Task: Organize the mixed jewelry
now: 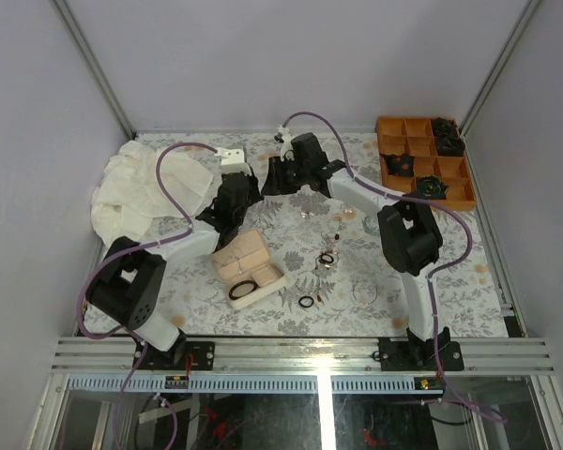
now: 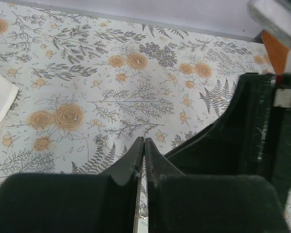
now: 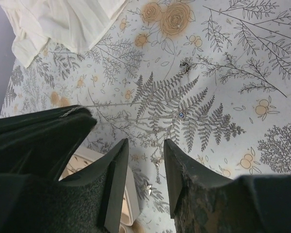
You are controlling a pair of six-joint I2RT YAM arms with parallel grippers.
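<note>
My left gripper is shut, with a thin strand beside its fingertips, above the upper middle of the mat. Close to its right, my right gripper stands part open, nothing clear between its fingertips. In the right wrist view a fine chain-like strand [image 3: 136, 104] runs sideways from the left gripper's side. Small pieces of jewelry [image 1: 327, 259], rings and earrings among them, lie on the lower middle of the mat. An open cream jewelry box [image 1: 274, 279] with a dark bangle sits at the lower left.
An orange compartment tray [image 1: 405, 127] with dark pouches stands at the back right. A white cloth [image 1: 122, 192] lies at the left. The floral mat [image 1: 450, 300] has bare room at the lower right.
</note>
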